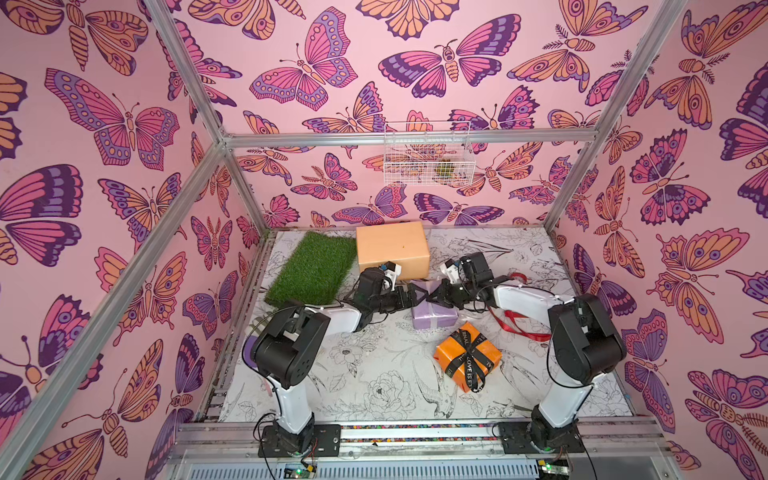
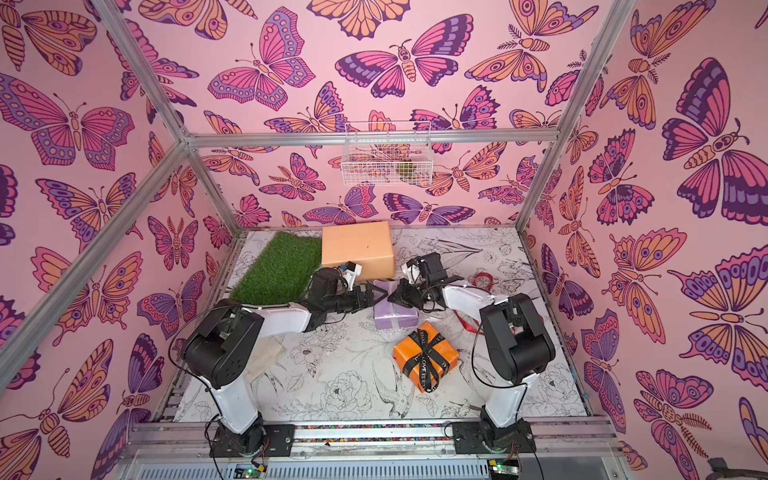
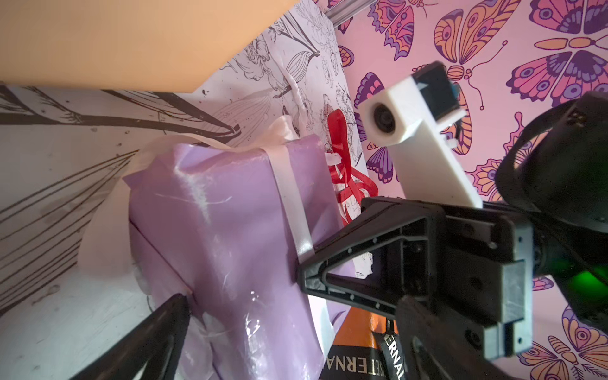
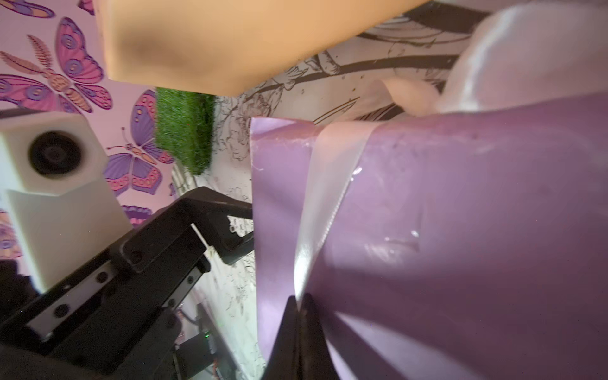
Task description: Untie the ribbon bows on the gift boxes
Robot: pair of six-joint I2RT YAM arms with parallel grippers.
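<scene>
The purple box (image 1: 434, 317) lies on its patterned sheet between my two arms. A pale satin ribbon (image 4: 324, 183) runs across its top, narrowing to a pinched fold. My right gripper is shut on that ribbon, close above the box. Spread wide, my left gripper is open, its blurred fingers (image 3: 155, 338) on either side of the box's near part; whether they touch it cannot be told. Nearer the front sits the orange box (image 1: 469, 357), a black lettered ribbon (image 1: 472, 352) crossed over it and tied.
A tan box (image 1: 393, 245) stands close behind the purple one. Artificial grass (image 1: 312, 268) covers the back left. Loose red ribbon (image 1: 520, 329) lies to the right. Open sheet extends at the front left.
</scene>
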